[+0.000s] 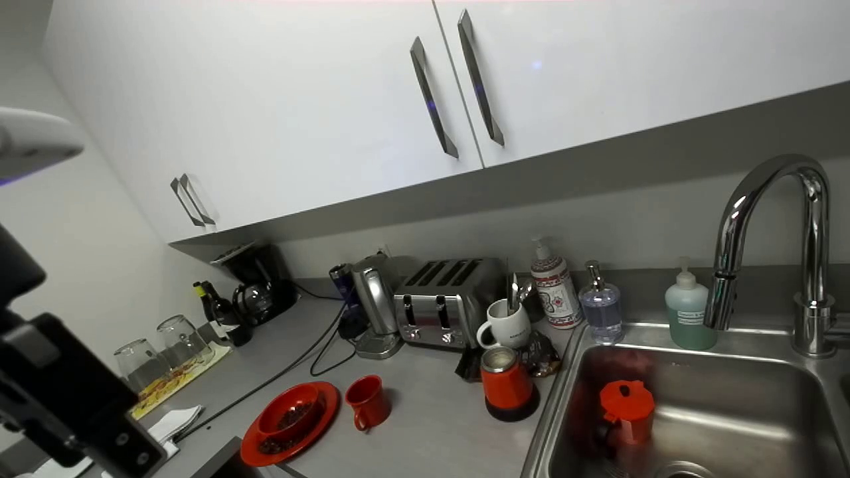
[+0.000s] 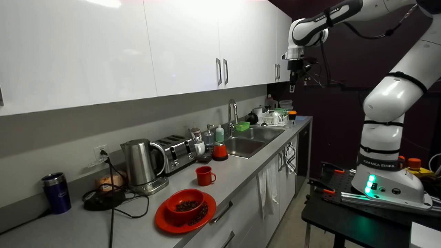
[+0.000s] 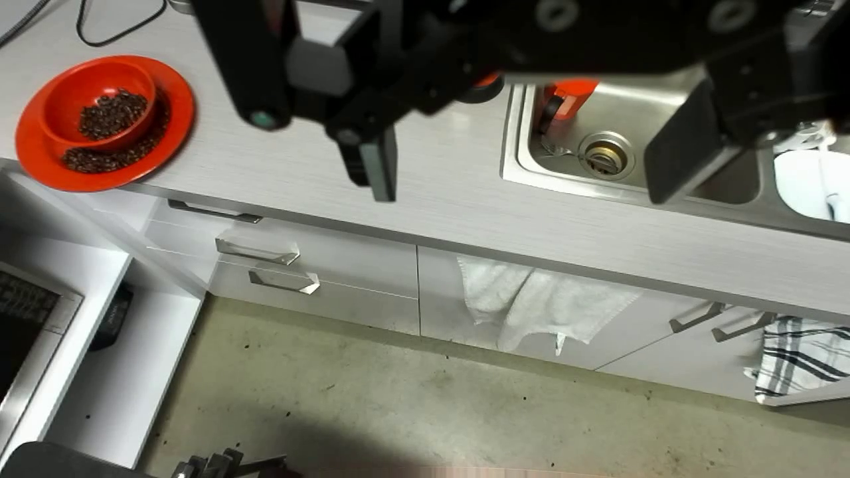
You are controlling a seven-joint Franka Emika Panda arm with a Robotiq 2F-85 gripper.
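Observation:
My gripper stands open in the wrist view, its two fingers wide apart with nothing between them. Seen from exterior view 2, the gripper [image 2: 292, 88] hangs in the air, well above counter height. On the counter a red plate [image 2: 162, 221] bears a red bowl [image 2: 197, 195] of dark beans, and more beans lie on the plate. Beside it is a red mug [image 2: 204, 176]. A red and black pot base [image 1: 507, 386] stands by the sink. Its red top part [image 1: 627, 409] is inside the sink basin.
A steel kettle [image 2: 138, 161], a toaster [image 1: 440, 315], a white mug [image 1: 510, 324] with utensils and soap bottles line the wall. The faucet [image 1: 813, 239] rises behind the sink. Cables cross the counter; its front strip before the sink is clear.

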